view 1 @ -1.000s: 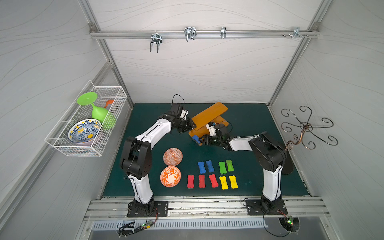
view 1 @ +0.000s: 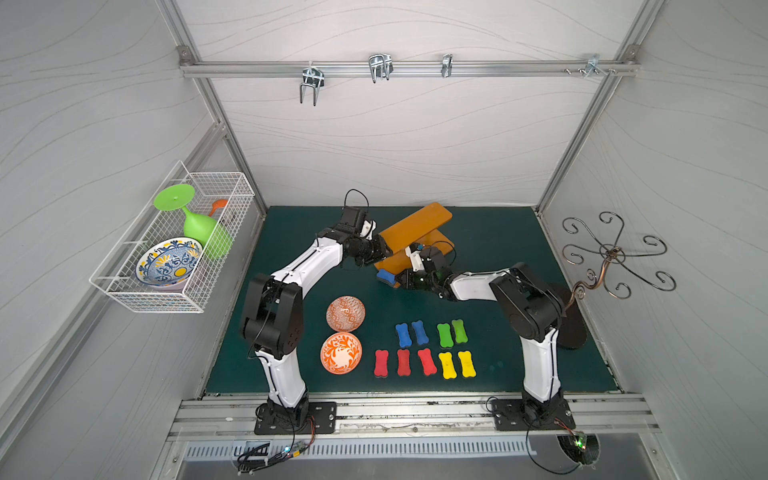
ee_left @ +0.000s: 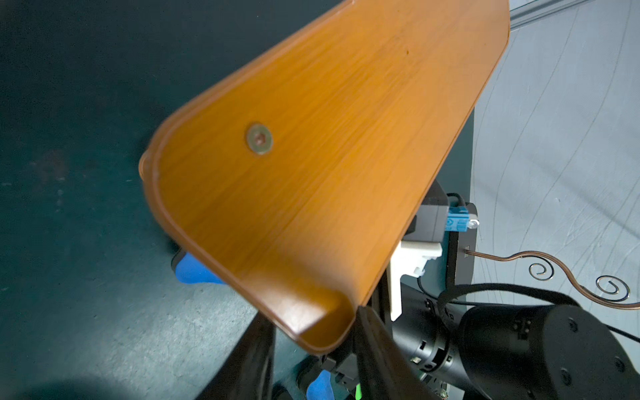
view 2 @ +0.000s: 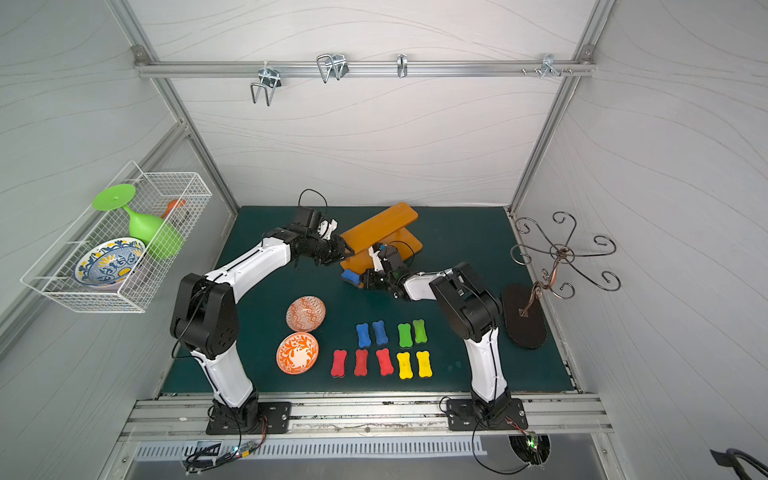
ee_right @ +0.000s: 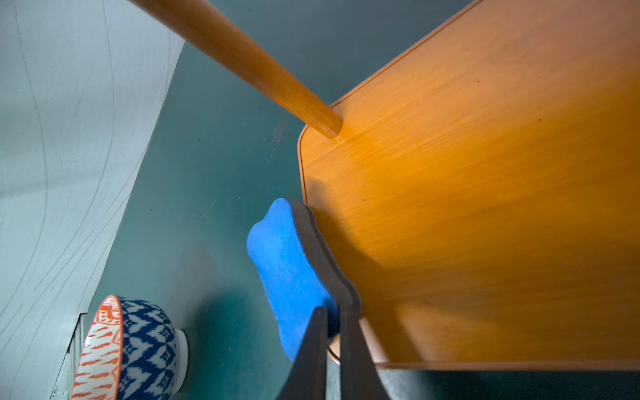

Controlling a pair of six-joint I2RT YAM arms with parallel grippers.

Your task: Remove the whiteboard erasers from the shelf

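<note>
The two-tier wooden shelf (view 1: 416, 228) stands at an angle at the back of the table. My left gripper is shut on the near corner of its upper board (ee_left: 300, 166). A blue eraser (ee_right: 280, 260) with a dark grey base lies tilted at the rim of the lower board (ee_right: 466, 233), partly overhanging it. The fingers of my right gripper are close together at the eraser's near end; whether they grip it I cannot tell. On the table lie loose erasers: blue (view 1: 404, 334), green (view 1: 445, 334), red (view 1: 404, 362) and yellow (view 1: 447, 365).
Two orange-patterned dishes (view 1: 341, 353) sit front left of the shelf. A wire basket (view 1: 144, 301) hangs on the left wall, and a curly metal stand (view 2: 525, 316) stands at right. A shelf post (ee_right: 246, 56) rises near the eraser. Table is clear right of the erasers, except for the metal stand's dark oval base.
The blue eraser has shifted left and turned, now sticking out past the lower board's edge. My right gripper moved slightly left with it; the shelf shifted a little left. The left arm looks nearly still.
</note>
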